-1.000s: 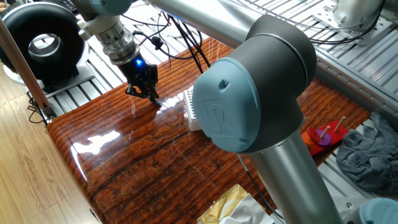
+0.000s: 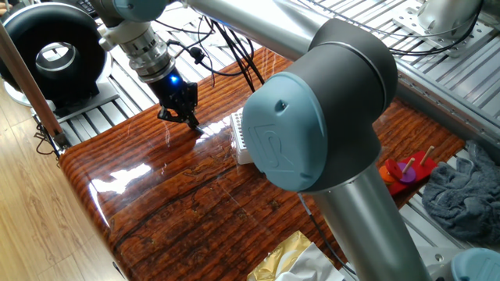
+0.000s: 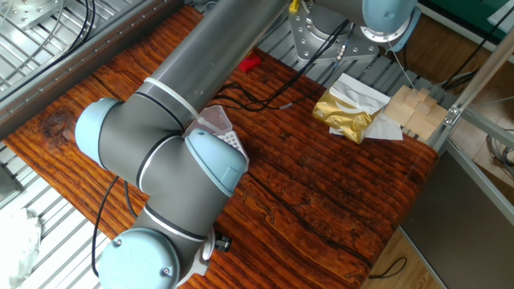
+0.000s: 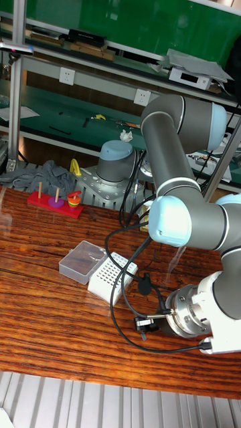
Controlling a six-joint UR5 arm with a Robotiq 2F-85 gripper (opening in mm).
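Note:
Low over the glossy wooden table (image 2: pixel 164 199), my gripper (image 2: pixel 192 127) points downward in exterior view 1. Its black fingers are small and dark there, so their opening is unclear, and so is whether anything sits between them. A white rack with rows of holes (image 4: pixel 112 277) stands a short way from the gripper (image 4: pixel 144 327); they are apart. Against the rack lies a clear plastic box (image 4: pixel 79 265). My own arm covers most of the rack in exterior view 1 and part of it in exterior view 2.
A red base with pegs and coloured rings (image 4: pixel 55 204) stands near the table's edge. Beyond it lies a grey cloth (image 4: pixel 46 175). A gold tissue pack (image 3: pixel 344 117) and wooden blocks (image 3: pixel 418 111) occupy another corner. Black cables (image 4: pixel 114 313) loop close around the rack and gripper.

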